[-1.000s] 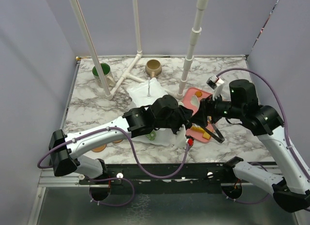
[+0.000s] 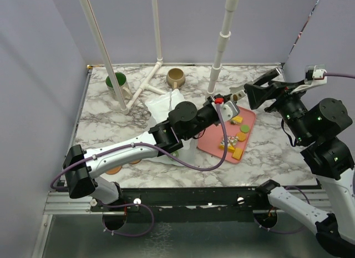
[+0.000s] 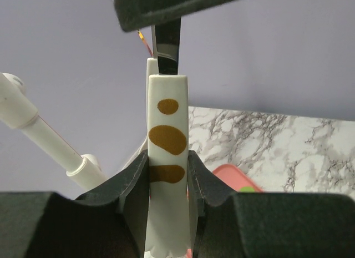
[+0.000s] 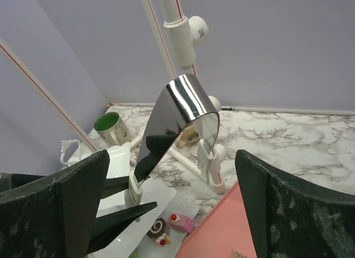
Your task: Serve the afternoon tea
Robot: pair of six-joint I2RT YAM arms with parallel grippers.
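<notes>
A tong-like serving tool has a white handle with brown spots (image 3: 167,138) and a bent, shiny metal strip (image 4: 186,100). My left gripper is shut on the handle. In the right wrist view, the metal rises from the left fingers and folds over at the top. My right gripper stands open, its fingers on either side of the metal in that view; whether they touch it I cannot tell. The pink tray (image 2: 250,116) lies below with several yellow, orange and green toy foods. On the white tiered stand (image 2: 161,105), partly hidden by the left arm, are toy cakes (image 4: 180,222).
A green-lined mug (image 2: 123,87) and a tan mug (image 2: 175,76) stand at the back. White pipes (image 2: 218,52) rise from the table, one close behind the grippers. Bare marble (image 2: 277,152) lies right of the tray.
The right gripper has moved away from the left one, rightward and back. The left gripper has shifted right and back, and the tool's metal end now points to the back right.
</notes>
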